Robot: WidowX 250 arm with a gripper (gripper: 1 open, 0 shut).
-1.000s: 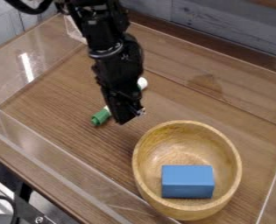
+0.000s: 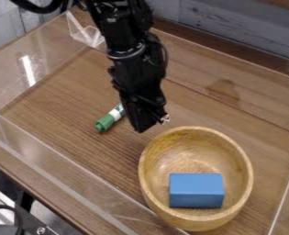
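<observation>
The black gripper (image 2: pixel 144 112) hangs above the table just behind the bowl, shut, with nothing visible between its fingers. A green tube with a white end (image 2: pixel 108 120) lies on the wood to the gripper's left, partly hidden by it. A tan round bowl (image 2: pixel 159 165) holds a blue block (image 2: pixel 195 189) at the front right.
The wooden table (image 2: pixel 55 96) has clear room at left and back right. Clear plastic edging runs along the left and front left, with cables beyond it at the lower left. A wall stands at the back.
The arm and gripper have shifted slightly, the gripper staying low behind the bowl. The tube, bowl and block look unmoved.
</observation>
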